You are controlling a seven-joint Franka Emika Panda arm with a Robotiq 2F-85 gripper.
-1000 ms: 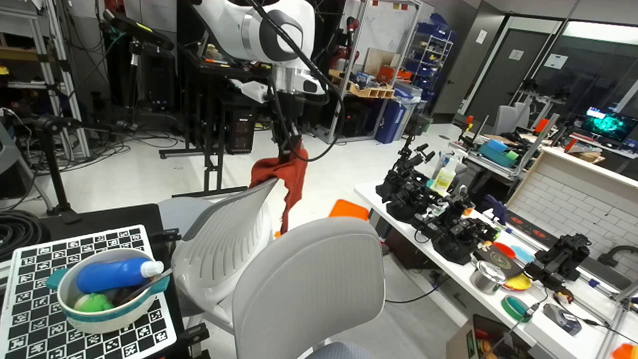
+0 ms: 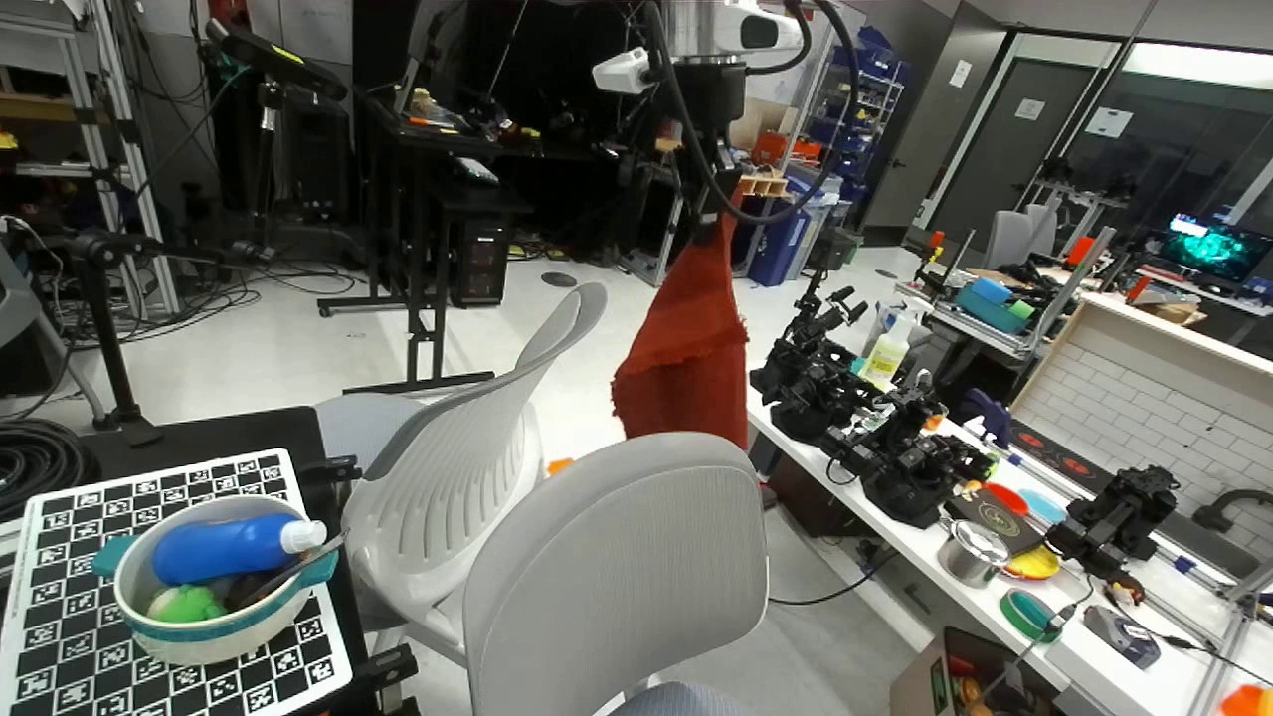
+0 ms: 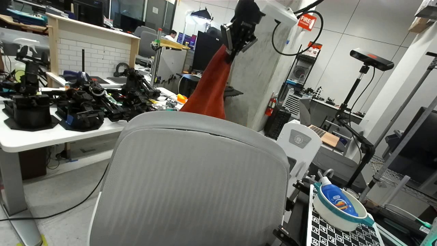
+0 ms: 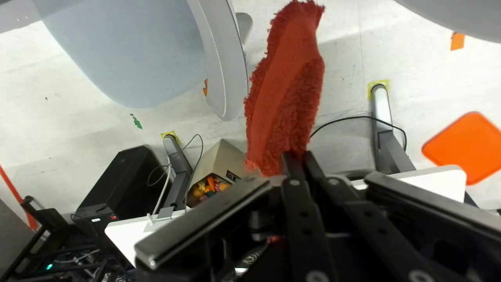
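A red-orange cloth hangs down from my gripper, which is shut on one end of it. In exterior view 2 the cloth slants down from the gripper, and its lower end is hidden behind the grey chair back. The wrist view shows the cloth stretching away from the fingertips of the gripper, above the pale floor. Two grey chairs stand below: the nearer chair and the farther chair. The cloth is over the floor side of them; whether it touches the nearer back cannot be told.
At right, a white table carries several black robot arms and a metal pot. A white and teal tub holding a blue bottle sits on a checkered board. An orange sheet lies on the floor.
In exterior view 1 the gripper has risen and moved right. The cloth, earlier draped over the farther chair's back, is now lifted clear of it and hangs behind the nearer chair.
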